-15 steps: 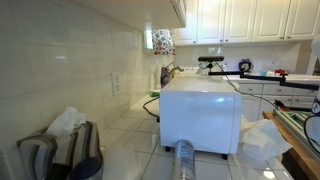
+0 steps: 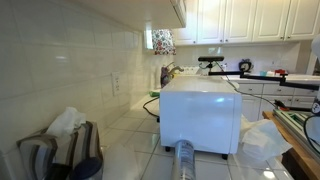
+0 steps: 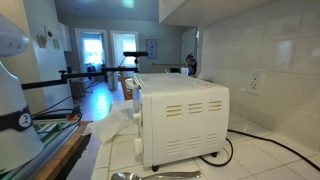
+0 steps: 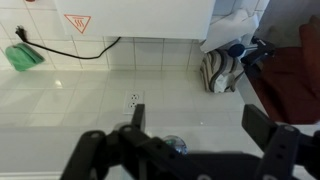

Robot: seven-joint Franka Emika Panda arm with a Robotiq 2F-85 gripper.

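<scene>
My gripper is open in the wrist view, its dark fingers wide apart with nothing between them. Beyond it are white tiles. A white boxy appliance [image 2: 200, 120] with vent slots stands on the tiled counter; the second exterior view shows its side [image 3: 185, 120]. In front of it, in the first exterior view, is a clear cylindrical vessel [image 2: 184, 160]. A metal spoon [image 3: 155, 176] lies beside the appliance in the second exterior view. The gripper's fingers cannot be made out in either exterior view.
A striped tissue box [image 2: 62, 150] stands against the wall, near a dark cup [image 2: 88, 169]. White crumpled sheeting [image 2: 262, 140] lies beside the appliance. A cord [image 3: 260, 136] runs behind it. An upper cabinet [image 2: 140, 10] overhangs the counter. Green cloth [image 4: 23, 57] lies at the wrist view's left.
</scene>
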